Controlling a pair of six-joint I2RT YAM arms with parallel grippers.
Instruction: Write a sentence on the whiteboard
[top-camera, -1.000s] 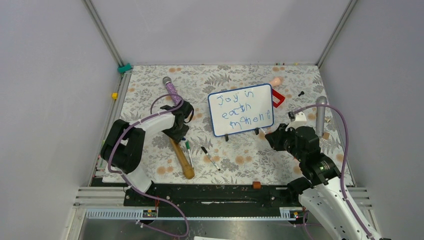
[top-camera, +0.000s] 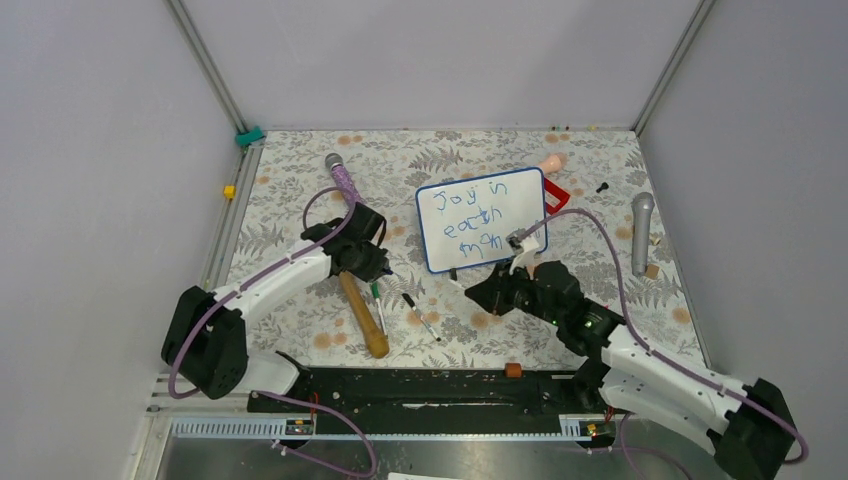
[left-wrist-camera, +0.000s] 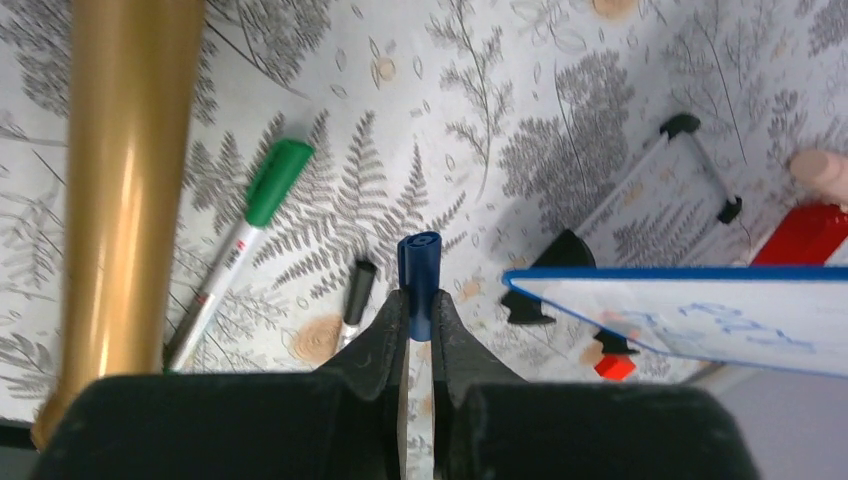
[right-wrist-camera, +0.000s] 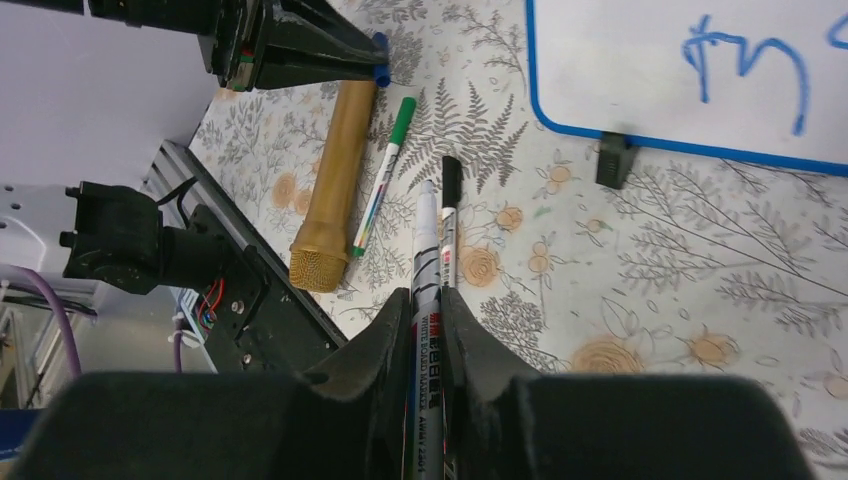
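The whiteboard (top-camera: 470, 256) stands at the centre right of the table. Blue handwriting on it reads "joy in earth" and a last word partly covered by my right arm. My right gripper is shut on a white marker (right-wrist-camera: 427, 265), its pale, uncapped-looking end pointing out past the fingertips. Between the fingers of my left gripper is a blue cap (left-wrist-camera: 419, 270), its hollow end facing outward. In the top view the left gripper is left of the board, the right one in front of its lower edge. Cap and marker are apart.
A gold microphone (top-camera: 362, 312), a green-capped marker (top-camera: 380, 308) and a black-capped marker (top-camera: 422, 317) lie near the left arm. A purple microphone (top-camera: 343, 180) is behind it. The front-right table is mostly clear.
My right arm has swung left with the marker, from beside the board's lower right corner to in front of its lower edge. My left gripper has shifted slightly right.
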